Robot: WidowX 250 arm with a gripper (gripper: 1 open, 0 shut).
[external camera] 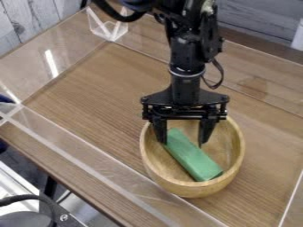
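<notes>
A round wooden bowl [175, 179] sits on the table with a green block [192, 156] lying diagonally inside it. My black gripper [182, 126] hangs from above over the back half of the bowl, open, its two fingers pointing down on either side of the block's upper end. Whether the fingers touch the block is unclear.
The wooden table [89, 97] is mostly clear to the left and right of the bowl. A clear plastic object [109, 27] stands at the back left. Dark cables lie at the bottom left, beyond the table's edge.
</notes>
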